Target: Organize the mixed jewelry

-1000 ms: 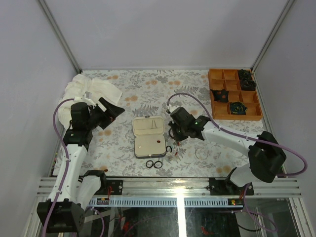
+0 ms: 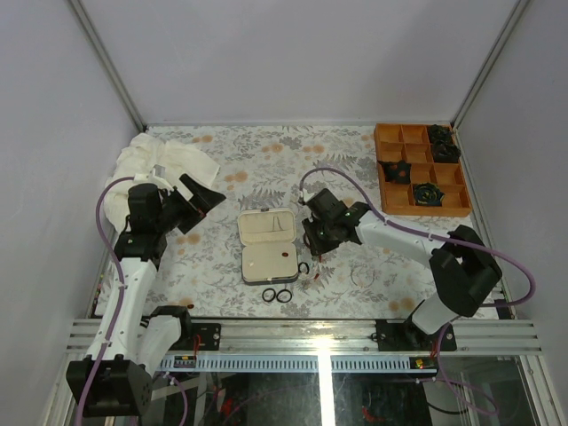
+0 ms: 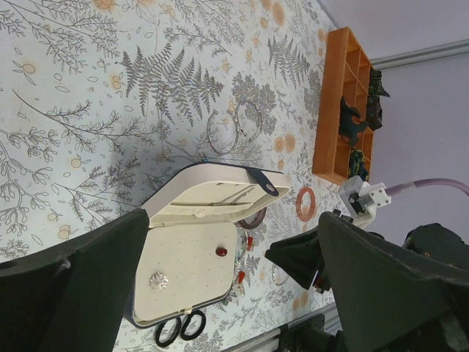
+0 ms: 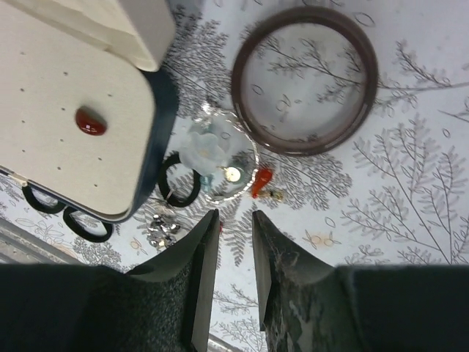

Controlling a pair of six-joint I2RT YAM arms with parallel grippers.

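My left gripper [image 2: 206, 202] hangs open and empty at the left, away from the jewelry. The right gripper is part open over the small pieces right of the jewelry box [image 2: 270, 264]; nothing is gripped. Ahead of its fingertips, in the right wrist view, lie a red drop earring [image 4: 261, 181], a clear bead bracelet [image 4: 253, 156] with a pale flower piece [image 4: 202, 152], and a brown bangle [image 4: 370, 81]. A black ring [image 4: 163, 180] is beside the box. In the open box rest a red piece [image 3: 221, 251] and a silver flower piece [image 3: 158, 280].
The wooden compartment tray [image 2: 422, 211] at the back right holds dark pouches. Two black rings [image 4: 88, 233] lie in front of the box. Thin bangles [image 3: 222, 132] and a pinkish one [image 3: 305, 204] lie elsewhere. White cloth [image 2: 191, 160] occupies the far left.
The right gripper moved slightly left over the brown bangle and the small pieces. My left arm and the box have stayed put.
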